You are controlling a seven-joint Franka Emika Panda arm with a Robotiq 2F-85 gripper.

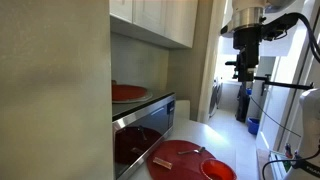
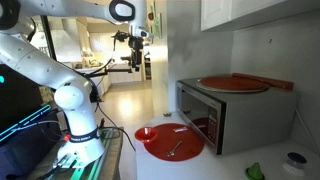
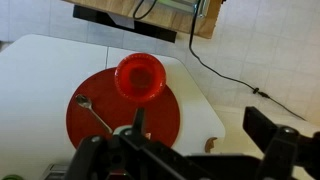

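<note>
My gripper stands open and empty high over the table, with dark fingers on either side of the gap. In exterior view 2 the gripper hangs well above the table's far left end; in exterior view 1 the gripper is at the upper right. Below lies a round red mat. A red bowl sits near the mat's edge, its inside looking empty. A metal spoon rests on the mat. A small pale object lies there too, partly hidden by a finger in the wrist view.
A microwave stands beside the mat, with a red round lid or tray on top. A green item and a small white-and-dark round object are at the near right. White tabletop is bare in front.
</note>
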